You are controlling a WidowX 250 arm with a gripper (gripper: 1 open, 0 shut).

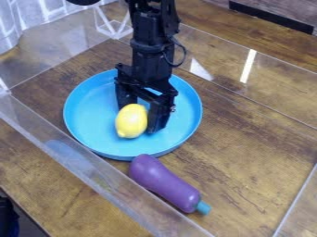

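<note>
A yellow oval object (132, 121) rests in a blue bowl (93, 109) on the wooden surface. My black gripper (144, 104) reaches down into the bowl from above, just behind and right of the yellow object, its fingers on either side low in the bowl. It is open; whether it touches the yellow object is hard to tell.
A purple eggplant-like object (165, 184) with a teal end lies in front of the bowl. A clear plastic wall runs along the left. The wooden surface to the right (254, 130) is clear.
</note>
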